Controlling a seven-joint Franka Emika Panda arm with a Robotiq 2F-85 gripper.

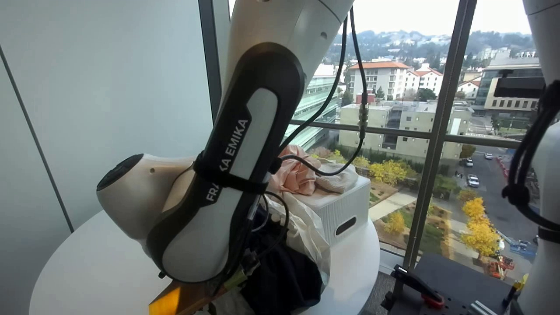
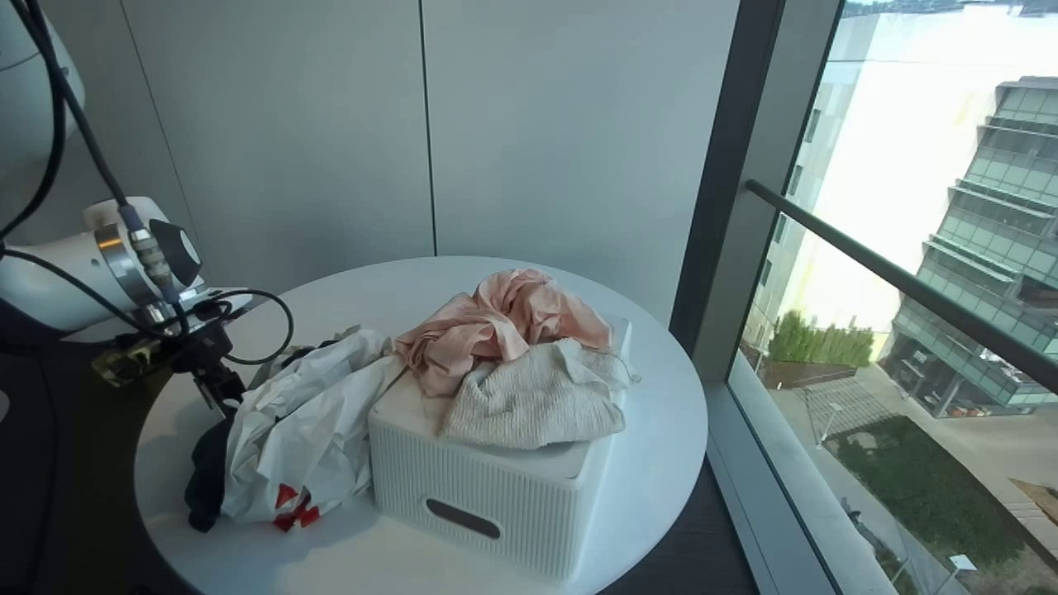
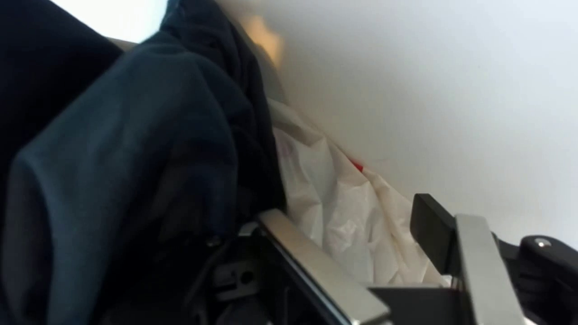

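Note:
In the wrist view my gripper is open, its two fingers well apart. Behind the gap shows a crumpled white plastic bag (image 3: 347, 216); whether the fingers touch it I cannot tell. Dark navy cloth (image 3: 141, 119) bulges up on the left, right beside the left finger. From the other side, in exterior view 2, the gripper (image 2: 220, 388) points down at the left end of the white bag (image 2: 307, 426), which has red print, and a dark bit of the cloth (image 2: 208, 476) sticks out there. The arm hides the fingers in exterior view 1.
A white ribbed box (image 2: 476, 501) stands beside the bag, with a pink cloth (image 2: 506, 322) and a grey-white knitted cloth (image 2: 540, 397) heaped on top. Bare white tabletop (image 2: 377, 283) lies behind the bag. A window borders the table's right side.

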